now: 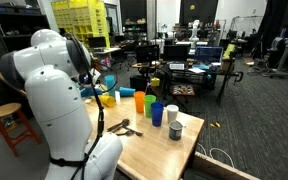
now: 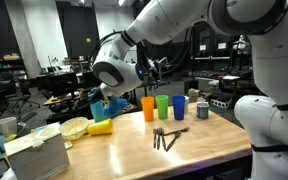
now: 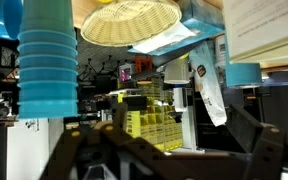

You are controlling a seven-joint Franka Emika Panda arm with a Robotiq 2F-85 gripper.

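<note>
In the wrist view my gripper stands open, its dark fingers wide apart with nothing between them. A stack of blue cups [image 3: 47, 70] rises at the left of that view. Across its top lies a round wicker basket [image 3: 129, 22]. A white box [image 3: 264, 25] fills the upper right corner, beside a blue container [image 3: 243, 75]. On the table stand an orange cup [image 2: 148, 109], a green cup [image 2: 162, 107], a blue cup [image 2: 179, 106] and a grey mug [image 2: 202, 111]. The utensils [image 2: 168, 137] lie in front of them. A yellow object [image 2: 100, 127] rests near the basket.
A white cup [image 1: 172, 113] stands behind the grey mug. Bare table [image 2: 214, 145] shows at the front right. The white box [image 2: 34, 158] takes up the front left. Beyond the table are several desks and a yellow crate [image 3: 154, 120].
</note>
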